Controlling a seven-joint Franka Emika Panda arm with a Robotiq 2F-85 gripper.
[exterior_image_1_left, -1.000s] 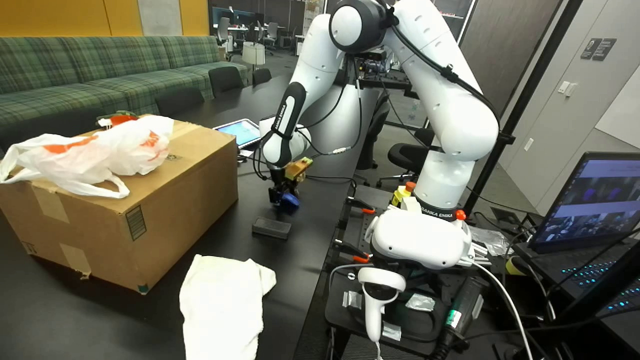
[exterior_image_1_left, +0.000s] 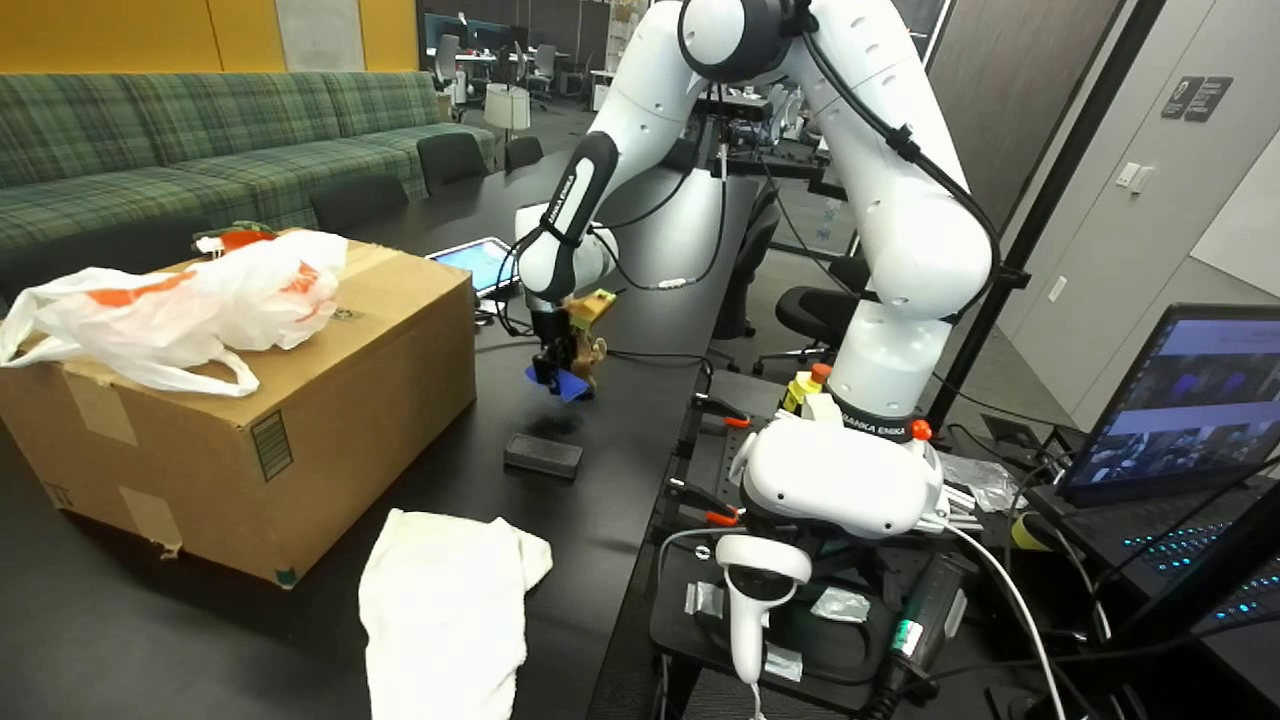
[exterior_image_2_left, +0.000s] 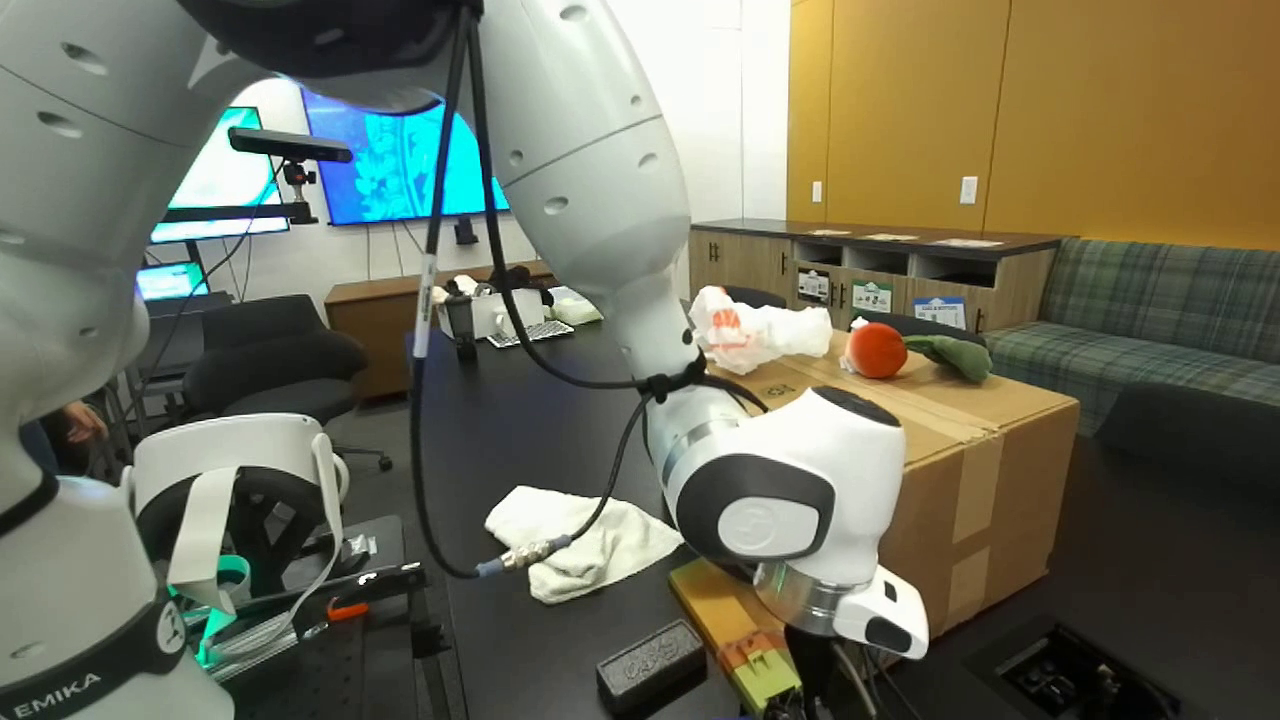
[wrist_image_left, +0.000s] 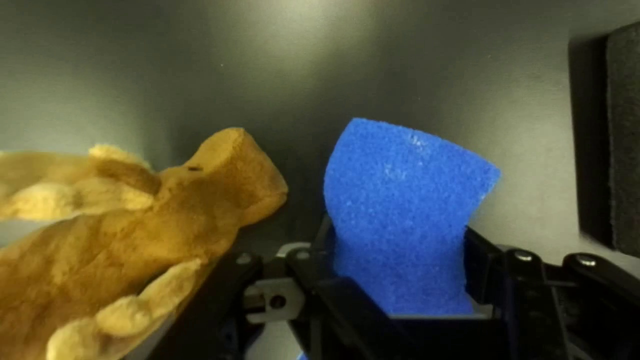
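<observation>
A blue sponge-like piece (wrist_image_left: 408, 198) is pinched between the fingers of my gripper, its free end flaring out past the tips. In exterior view 1 the blue piece (exterior_image_1_left: 561, 383) hangs from the gripper over the dark table, with a shadow beneath it. The gripper is out of clear sight in exterior view 2, below the arm's white wrist and cut off by the picture's bottom edge. Close by on the left in the wrist view lies a brown plush toy (wrist_image_left: 198, 210) with cream-coloured antlers.
A black eraser-like block (exterior_image_2_left: 651, 664) sits near the gripper. Beyond it lies a white cloth (exterior_image_1_left: 444, 612). The large cardboard box (exterior_image_1_left: 372, 414) bears a plastic bag (exterior_image_1_left: 228, 306). A yellow object (exterior_image_2_left: 720, 612) is beside the arm.
My gripper has risen and shifted slightly left in exterior view 1, and the blue piece has come up with it from near the table surface. The block and cloth have stayed put.
</observation>
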